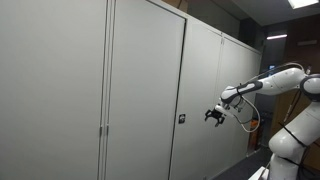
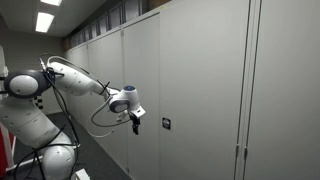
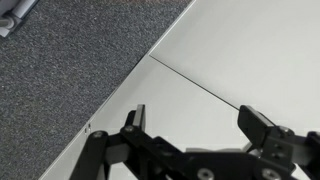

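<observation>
Tall pale cabinet doors point(image 1: 145, 90) fill most of both exterior views, all standing closed. A small dark latch point(image 1: 182, 118) sits on one door near its edge; exterior view 2 shows the same latch point(image 2: 166, 123). My gripper point(image 1: 215, 117) is held up in front of the doors, to the right of the latch in exterior view 1 and apart from it. In the wrist view the gripper is open, its dark fingers wide apart with nothing between them. Beyond them lie the white door panels point(image 3: 215, 45) and a thin seam.
Grey carpet point(image 3: 75, 70) spreads along the foot of the doors. The arm's white base point(image 1: 285, 155) stands close to the doors at the right of exterior view 1. A cable loops beside the arm. Clear space lies in front of the doors.
</observation>
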